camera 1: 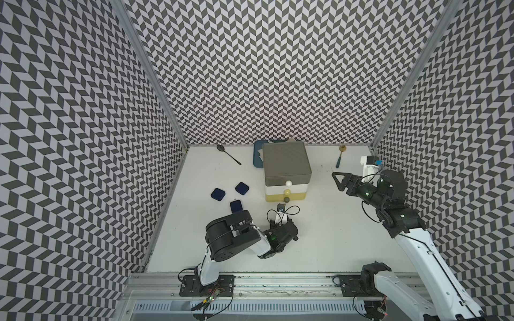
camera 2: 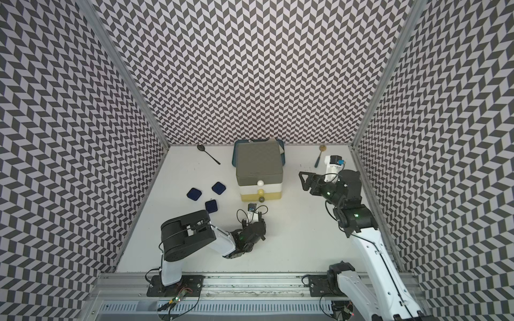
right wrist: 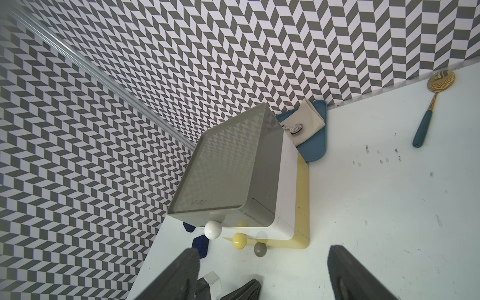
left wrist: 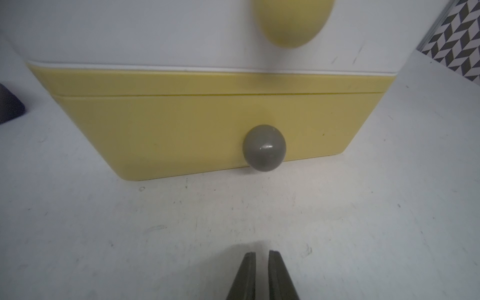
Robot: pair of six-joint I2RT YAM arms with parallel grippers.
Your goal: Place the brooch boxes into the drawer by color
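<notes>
The three-tier drawer box (camera 1: 286, 163) has a grey top, white middle and yellow bottom, all closed. Grey knob (left wrist: 264, 148) is on the yellow drawer (left wrist: 165, 130), yellow knob (left wrist: 292, 17) on the white one. My left gripper is low in front of the grey knob, fingers close together, nothing visible between. My right gripper hangs right of the box, fingers apart and empty. Three navy brooch boxes (camera 1: 218, 194) lie left of the box.
A blue tray (right wrist: 315, 155) with a cloth sits behind the box. A dark spoon (camera 1: 230, 156) lies back left, a gold-headed spoon (right wrist: 425, 125) back right. The table right of the box is clear.
</notes>
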